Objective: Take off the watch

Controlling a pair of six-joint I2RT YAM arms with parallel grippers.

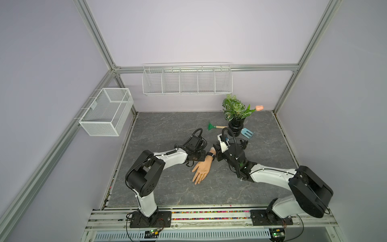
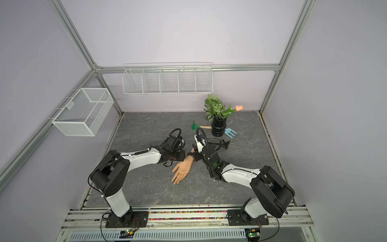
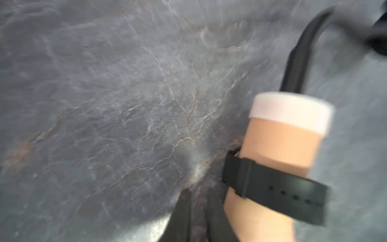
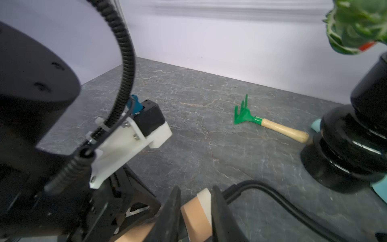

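Note:
A black watch strap (image 3: 282, 191) with a row of holes circles the wrist of a flesh-coloured mannequin hand (image 1: 203, 168), which lies palm up on the table. In the left wrist view my left gripper is slightly open, bare table showing between its blurred fingers, just left of the forearm and strap. My right gripper stands wider open at the cut end of the forearm (image 4: 196, 217), which shows between its fingers. In the right wrist view the strap is mostly hidden. From above, the two grippers flank the wrist, left and right of it.
A bent black stand (image 4: 278, 203) runs from the forearm's end. Behind are a green rake (image 4: 246, 115), a black vase (image 1: 236, 125) with plants, and a blue fork (image 1: 247, 133). White wire baskets (image 1: 187, 80) hang above. The table's front is clear.

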